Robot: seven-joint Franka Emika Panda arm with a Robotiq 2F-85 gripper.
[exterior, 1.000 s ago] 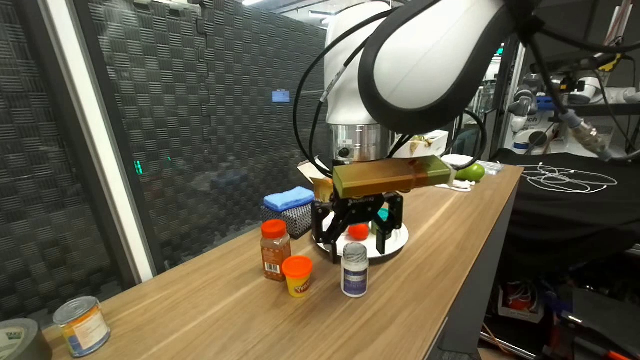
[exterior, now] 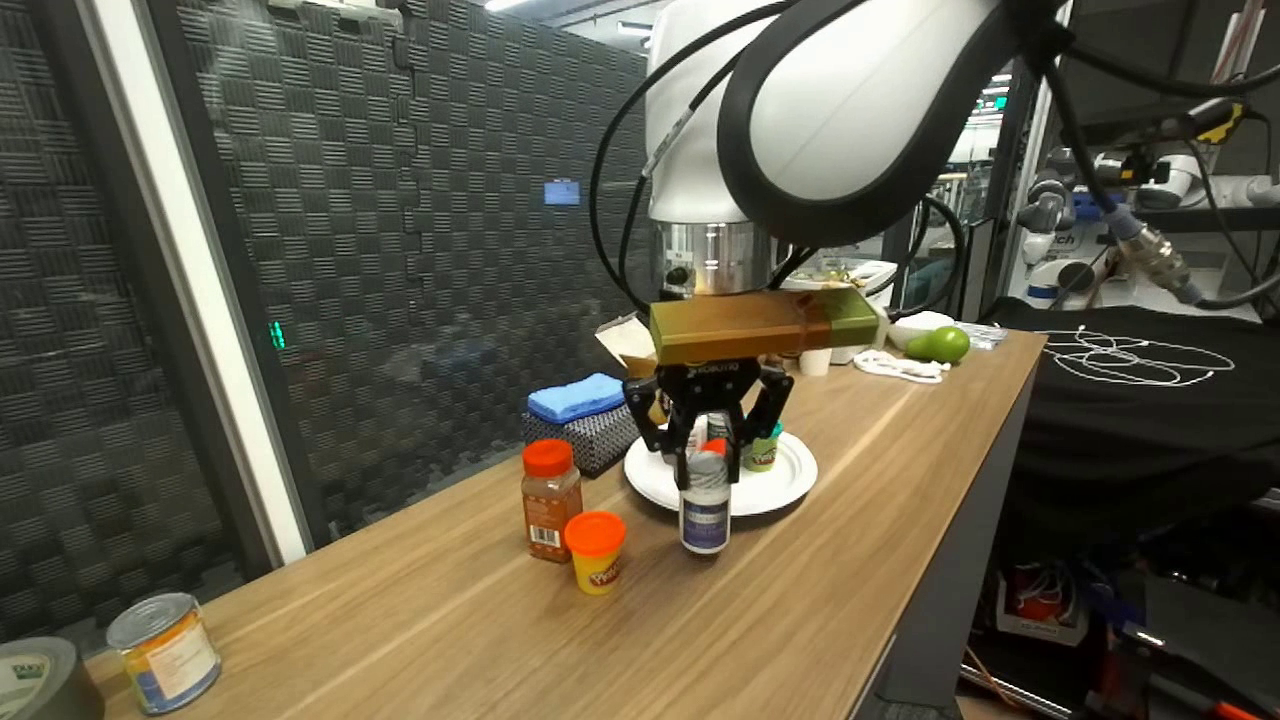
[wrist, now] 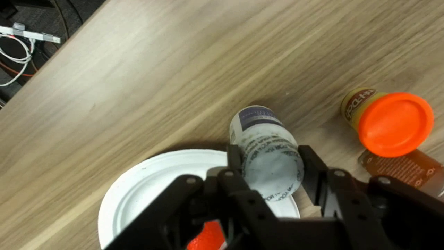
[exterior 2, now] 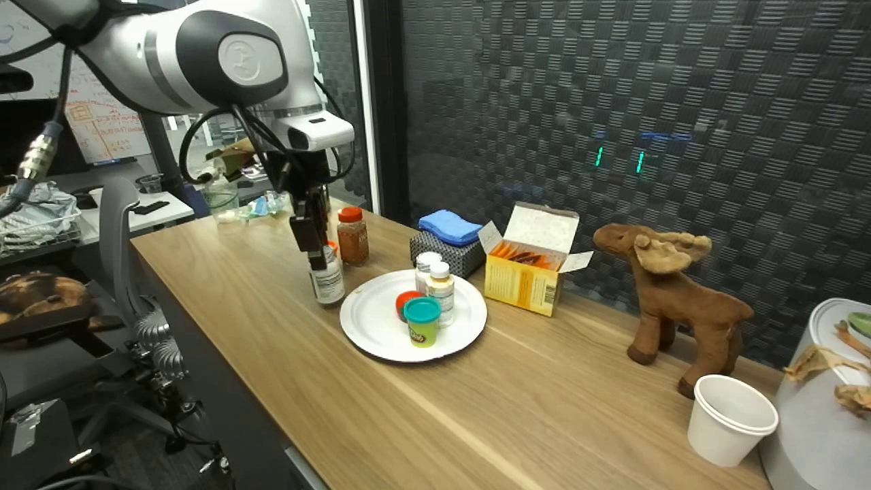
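A white bottle with a purple label (exterior: 704, 518) hangs from my gripper (exterior: 708, 466), which is shut on its capped top. In the wrist view the bottle (wrist: 258, 121) stands between the two fingers, its printed grey-white cap facing the camera. The bottle is just in front of the white plate's near rim in exterior view 1; in exterior view 2 it is left of the plate (exterior 2: 367, 343). On that plate are two white bottles (exterior 2: 441, 287), a teal-lidded Play-Doh tub (exterior 2: 422, 321) and a red round thing (exterior 2: 404, 303).
Close by stand an orange-lidded Play-Doh tub (exterior: 596, 554) and a red-capped spice jar (exterior: 551, 504). Behind the plate are a patterned box with a blue cloth (exterior 2: 450, 226) and a yellow tea box (exterior 2: 522, 282). Bare table lies toward the front edge.
My gripper has gone from open to shut around the bottle's top. The bottle has shifted up and back toward the plate, off its former spot on the table.
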